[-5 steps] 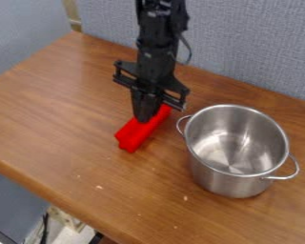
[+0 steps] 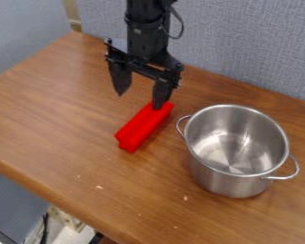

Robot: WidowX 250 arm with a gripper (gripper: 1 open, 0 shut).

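A red elongated block (image 2: 144, 127) lies diagonally on the wooden table (image 2: 66, 152), left of a steel pot (image 2: 236, 143) with two handles. My black gripper (image 2: 138, 88) hangs above and behind the block's far end, open, its two fingers apart with nothing seen between them and the right one overlapping the block's far end in the image.
The pot takes up the right side of the table. The left and front of the table are bare. A grey wall runs along the back, and dark cables show past the table's edge at bottom left.
My gripper has moved up and back, away from the red block, and opened so both fingers show. The block and pot look unmoved.
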